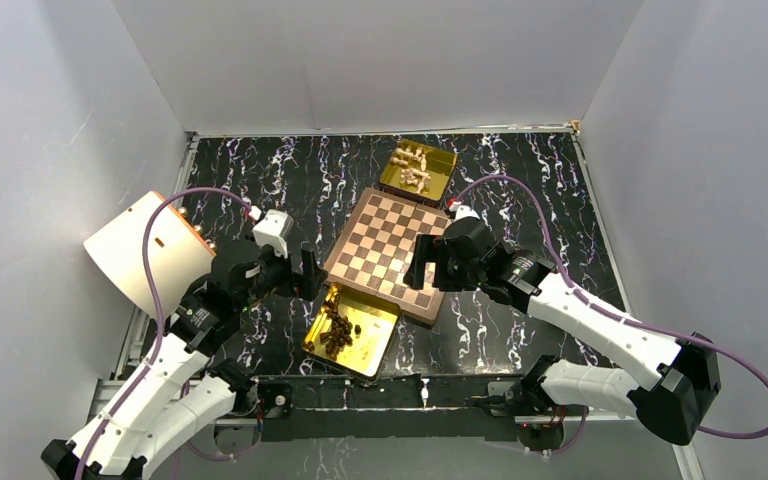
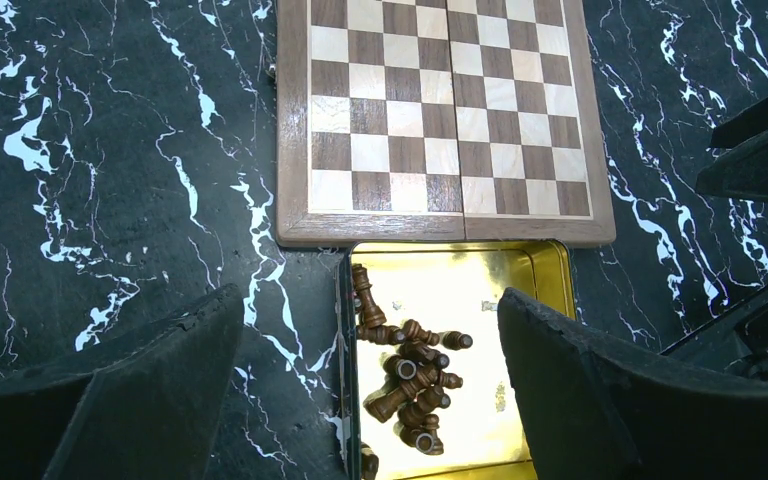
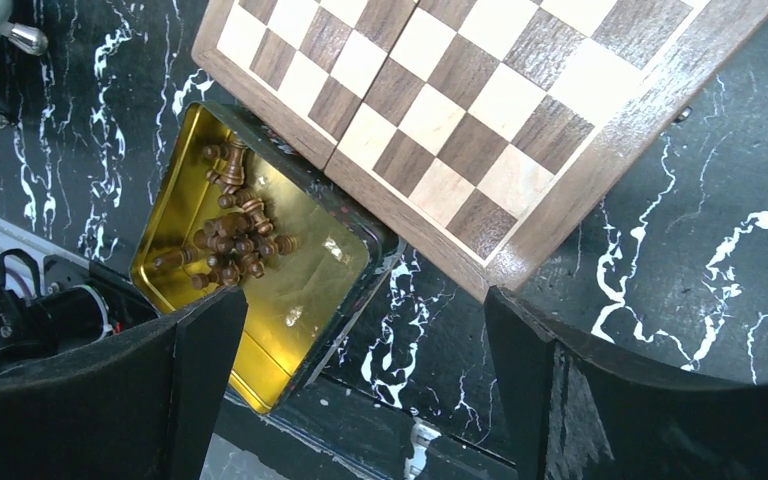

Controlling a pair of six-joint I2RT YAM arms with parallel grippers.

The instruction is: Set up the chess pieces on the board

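Observation:
A wooden chessboard [image 1: 385, 240] lies bare in the middle of the table. Dark brown chess pieces [image 2: 408, 390] lie jumbled in a gold tray [image 1: 365, 350] in front of the board. Pale pieces [image 1: 415, 172] lie in a second gold tray [image 1: 435, 155] behind it. My left gripper [image 1: 308, 270] hangs over the board's left side and dark tray, open with nothing between its fingers in the left wrist view. My right gripper [image 1: 420, 262] is above the board's right part, open and empty in the right wrist view.
A cream-coloured panel [image 1: 140, 250] with orange edge leans at the far left, partly behind the left arm. Dark marble table surface [image 1: 520, 170] is clear right of the board and at the back left. Grey walls enclose the workspace on the back and sides.

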